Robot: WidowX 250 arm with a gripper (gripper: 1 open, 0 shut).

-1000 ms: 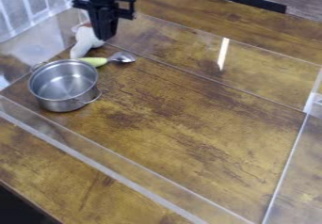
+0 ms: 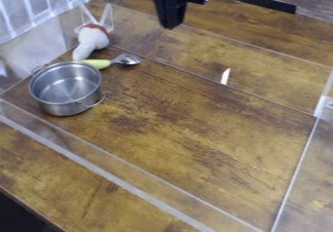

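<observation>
A steel pot [image 2: 65,88] stands at the left on the wooden table [image 2: 182,138]. Behind it lie a white plush toy [image 2: 92,41] and a small metal spoon [image 2: 125,60] with a pale green-yellow handle. The dark gripper [image 2: 169,19] hangs at the top centre, above and right of these things; it is blurred, and its fingers are too small to read. A small white strip [image 2: 225,76] shows right of centre.
Clear plastic walls edge the table area, with a white rail [image 2: 19,12] at the upper left. The middle and front of the table are clear. A dark bar [image 2: 274,0] lies along the back right.
The gripper has moved right and up, away from the plush toy and the spoon. The objects on the table look unmoved.
</observation>
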